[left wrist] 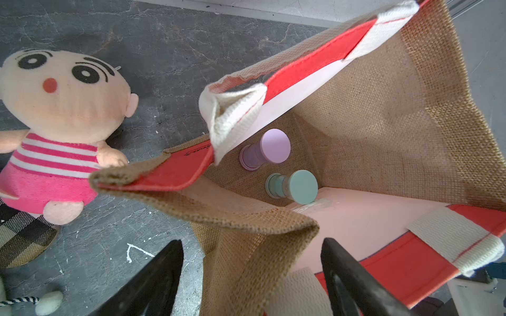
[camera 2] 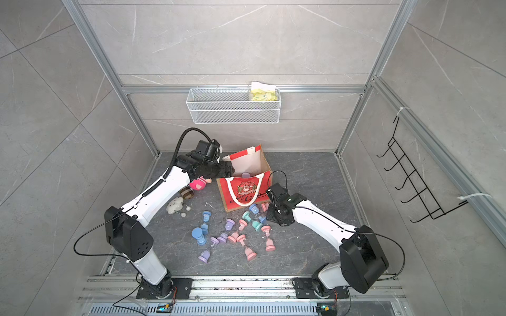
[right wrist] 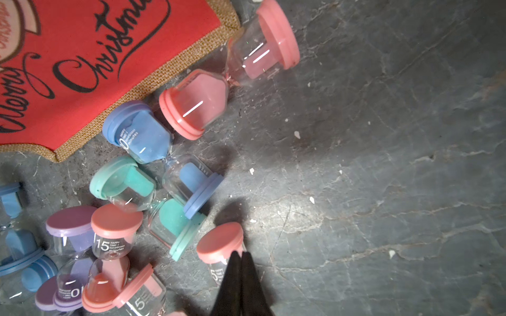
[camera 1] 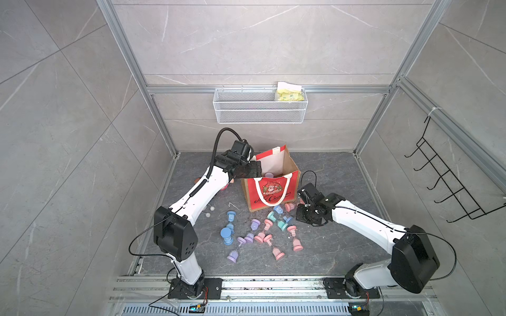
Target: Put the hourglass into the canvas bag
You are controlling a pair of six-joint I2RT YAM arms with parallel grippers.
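The red canvas bag stands open, with a purple-capped hourglass and a green-capped one inside. My left gripper is open at the bag's left side, its fingers spread around the folded canvas edge. Low over the floor, my right gripper is shut with nothing between its fingers. Just behind its tips is a pink hourglass; in the top left view this hourglass lies in front of that arm. Pink, blue, green and purple hourglasses lie before the bag.
A plush doll lies left of the bag, and an off-white plush toy is nearer the front. A wire basket hangs at the back, a hook rack at the right. Floor on the right is bare.
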